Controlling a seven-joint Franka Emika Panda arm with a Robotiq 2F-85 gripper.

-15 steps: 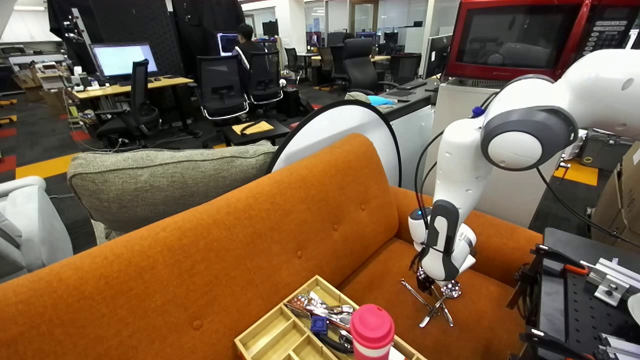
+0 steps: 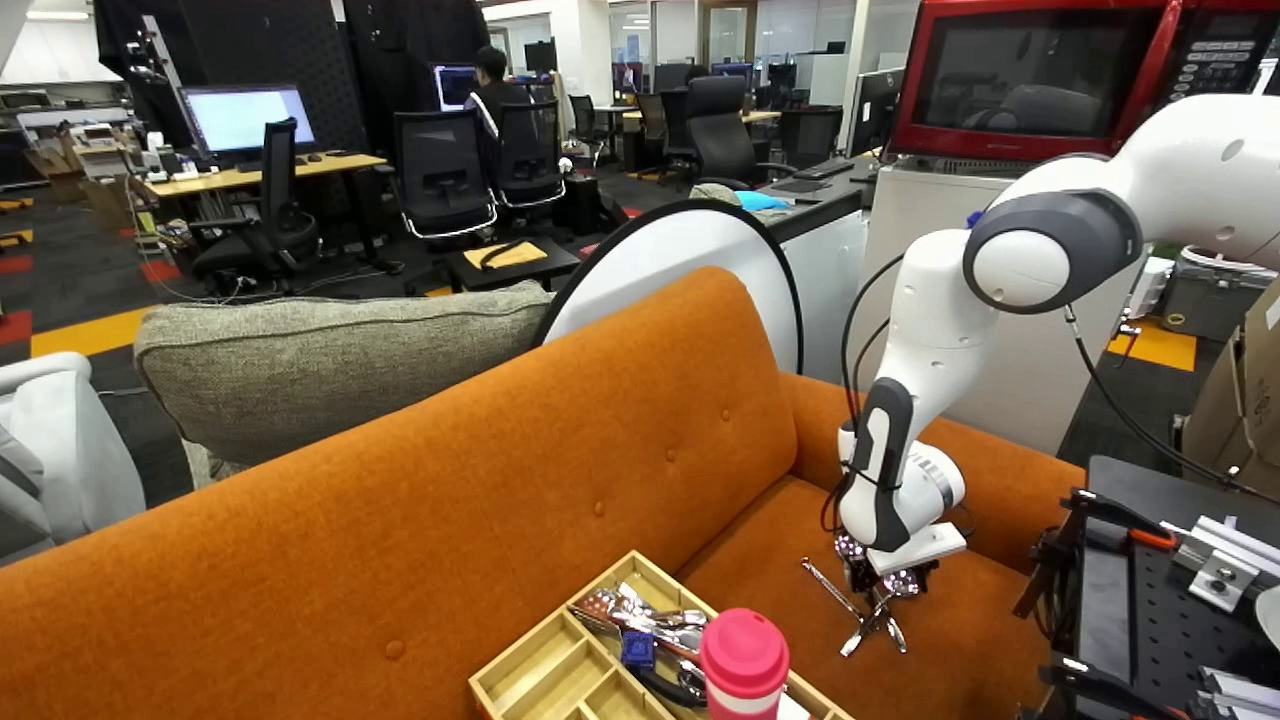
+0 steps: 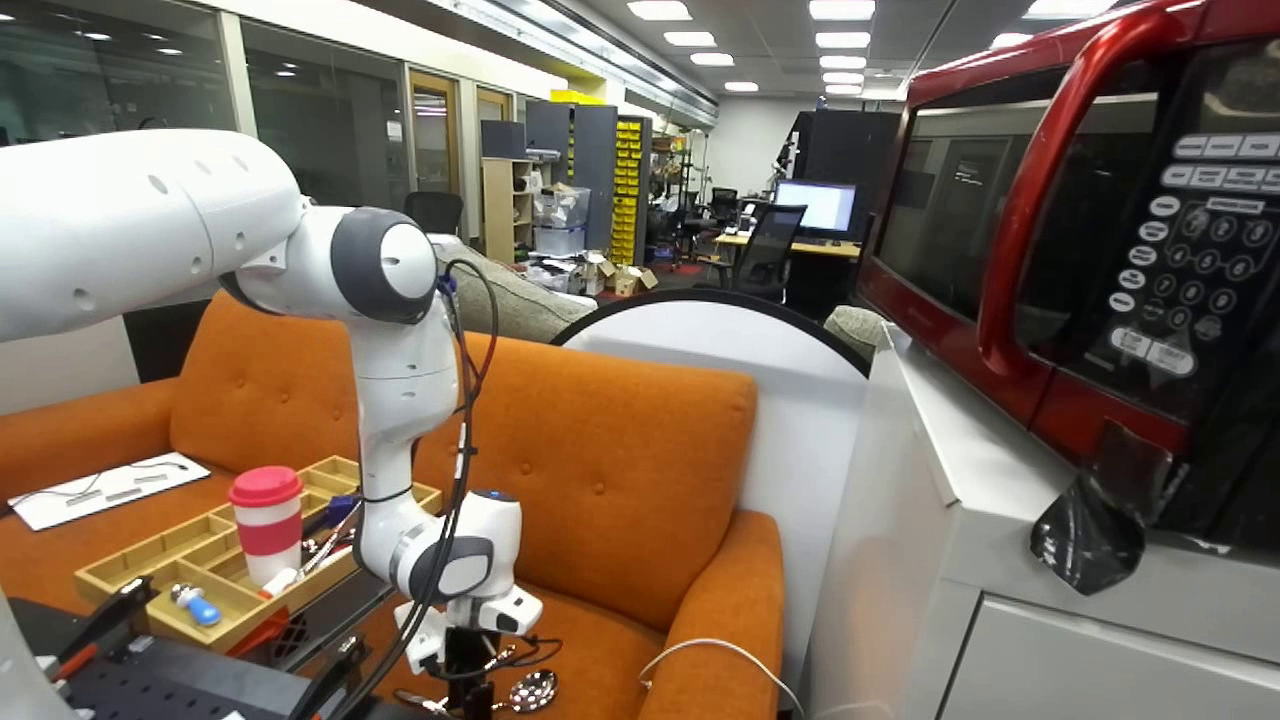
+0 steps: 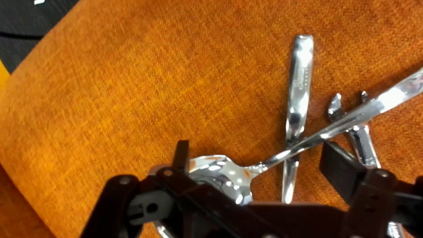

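My gripper is open just above the orange sofa seat, its two dark fingers spread apart. Between and below them in the wrist view lies a shiny spoon [image 4: 222, 174], its bowl partly covered by the left finger. The spoon's handle crosses over a flat metal utensil handle [image 4: 299, 87]. A chrome wrench [image 4: 363, 144] lies to the right, partly under the spoon's handle and partly hidden by the right finger. From the first exterior view, these metal pieces [image 2: 873, 622] form a crossed heap on the seat beneath the gripper.
A wooden divided tray [image 2: 540, 654] holding cutlery and tools sits on the sofa, with a pink-lidded cup [image 2: 744, 660] in it. The sofa's backrest [image 2: 648, 444] and armrest [image 3: 726, 612] bound the seat. A black equipment table [image 2: 1152, 612] stands at the front.
The arm's wrist has turned and the hand has shifted slightly, still over the metal pieces. The utensils and the tray appear to lie where they were.
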